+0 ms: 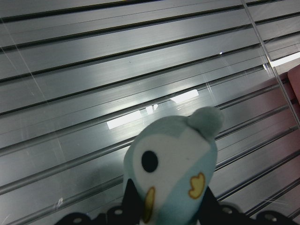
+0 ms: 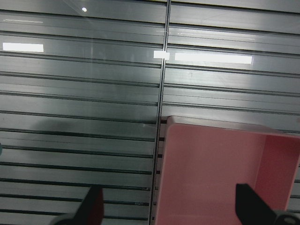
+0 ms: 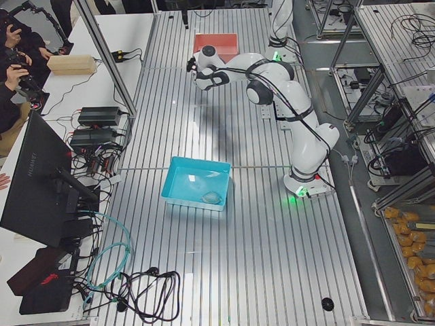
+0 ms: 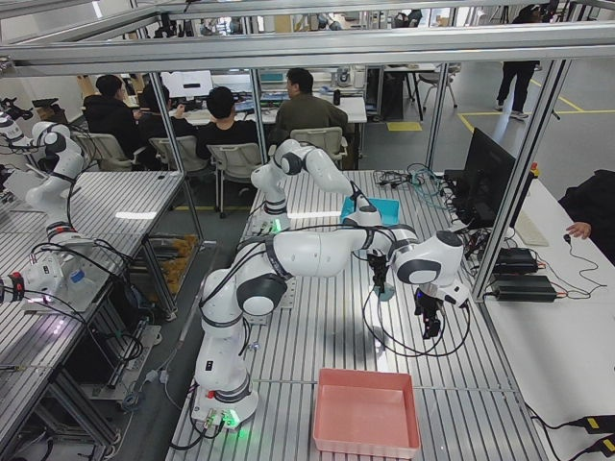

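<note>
In the left wrist view a small pale blue and white plush toy (image 1: 171, 164), with a black eye and yellow patches, fills the space between the fingers of my left gripper, which is shut on it above the slatted table. In the camera right view this toy (image 4: 382, 288) hangs over the middle of the table. My right gripper is open and empty over the left edge of a pink bin (image 2: 206, 168); in the camera right view it is above and beside that bin.
A turquoise bin (image 3: 183, 178) holds a small pale item (image 3: 211, 197). A monitor (image 3: 37, 176), power boxes and loose cables line the side of the table. The table's middle (image 3: 170, 122) is clear.
</note>
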